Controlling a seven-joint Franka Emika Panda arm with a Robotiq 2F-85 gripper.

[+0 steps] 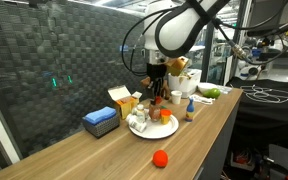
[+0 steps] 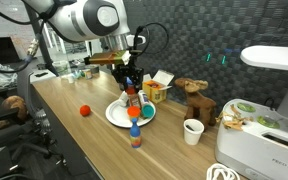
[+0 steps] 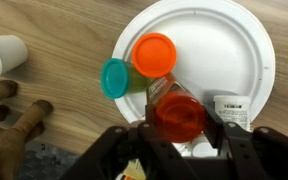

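Note:
My gripper is shut on a jar with a red cap, seen from above in the wrist view. In exterior view 1 the gripper hangs over the white plate. An orange-topped item and a teal-topped one stand close beside the held jar. White jars lie on its other side. Whether the held jar's base touches the plate is hidden.
A red ball lies in front of the plate, and a blue bottle stands beside it. Close by are a white mug, a brown toy animal, an open yellow box and a blue-topped basket. The near-left table is bare.

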